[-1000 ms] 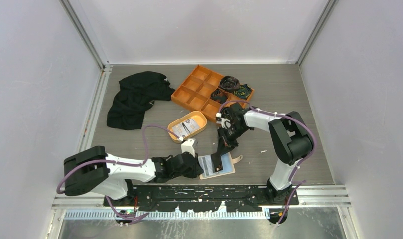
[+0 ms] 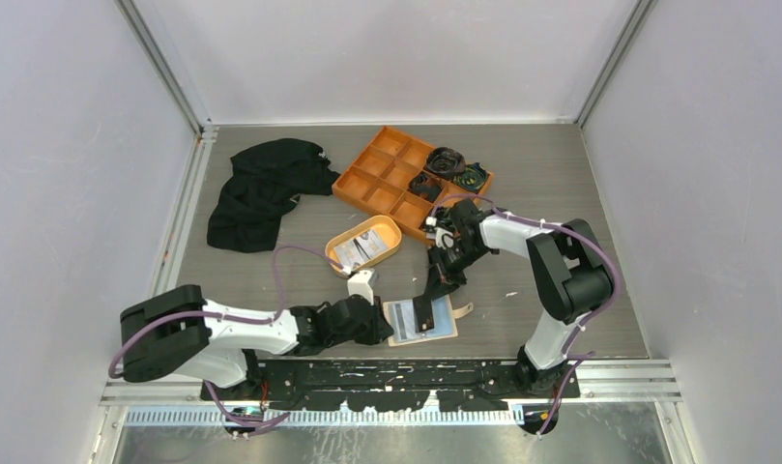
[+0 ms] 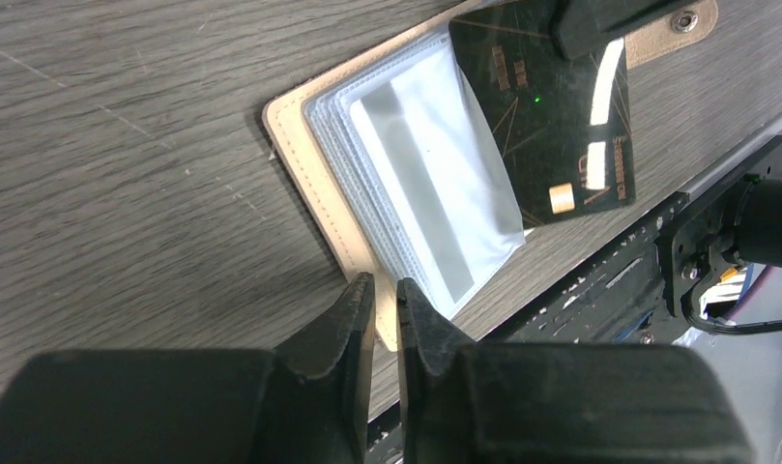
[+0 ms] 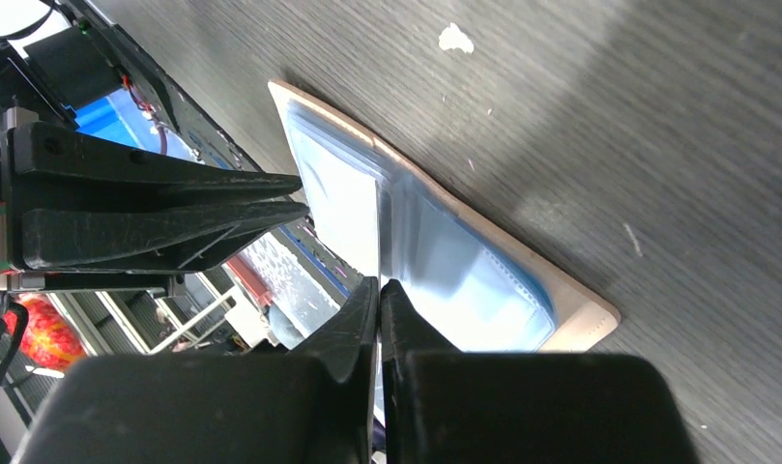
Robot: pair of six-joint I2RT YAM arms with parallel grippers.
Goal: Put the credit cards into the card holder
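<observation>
The tan card holder (image 3: 304, 164) lies open near the front edge, with stacked clear sleeves (image 4: 464, 290). My right gripper is shut on a dark card, seen edge-on between its fingertips in the right wrist view, held over the sleeves. At the holder's left end, my left gripper has its fingertips close together at the tan edge and sleeves; what lies between them is hard to make out.
A yellow tray (image 2: 392, 234) with flat items stands behind the holder. An orange compartment box (image 2: 367, 164) holds coiled dark items. A black cloth (image 2: 256, 193) lies at the back left. The table at the right is clear.
My right gripper and the dark card have shifted slightly right. The left arm has moved very little.
</observation>
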